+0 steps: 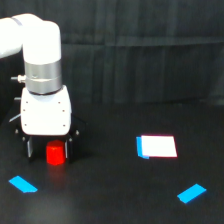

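Observation:
At the left of the camera view, a small red object (56,153) stands on the dark table. My white gripper (49,152) points down right over it. One dark finger (29,148) shows to the left of the red object, with a gap between the two. The other finger, on the right, is hard to make out against the black background. The fingers look spread, and no grip on the red object shows. The hand hides what lies behind it.
A white sheet or card (161,146) with a blue edge (140,147) lies right of centre. One blue strip (23,184) is at the front left, another blue strip (191,193) at the front right. Between them the dark table is clear. A dark curtain (140,50) hangs behind.

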